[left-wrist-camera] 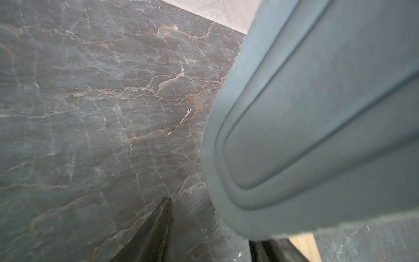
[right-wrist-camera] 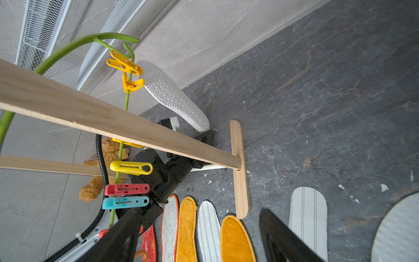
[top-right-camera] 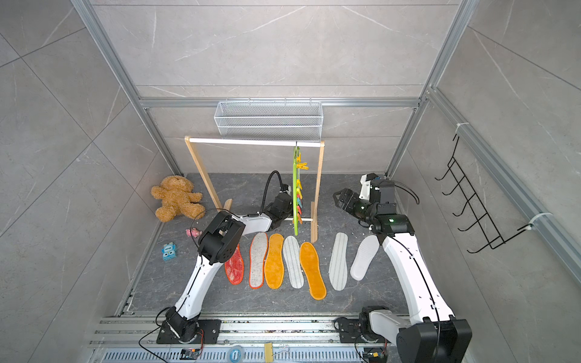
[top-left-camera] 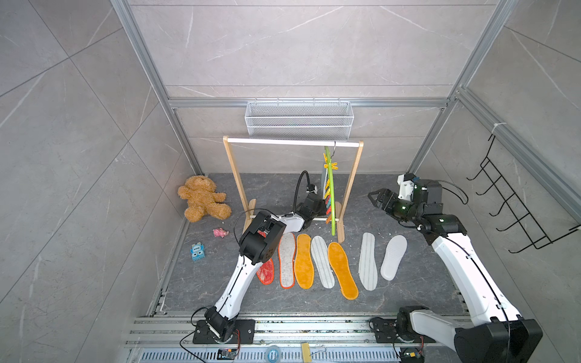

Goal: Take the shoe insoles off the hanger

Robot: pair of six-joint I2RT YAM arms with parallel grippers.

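A grey insole (right-wrist-camera: 174, 98) hangs from yellow clips (right-wrist-camera: 126, 65) on the green hanger (top-right-camera: 295, 199) under the rack's bar. My left gripper is at the insole's lower end, part open; that end fills much of the left wrist view, and whether it lies between the fingers is unclear. My right gripper stands open to the right of the rack, with nothing held.
Several loose insoles lie in a row along the front floor, including an orange one (top-left-camera: 343, 269). The rack's wooden post (top-left-camera: 352, 175) stands between my grippers. A teddy bear (top-left-camera: 202, 199) and small toys lie at the left.
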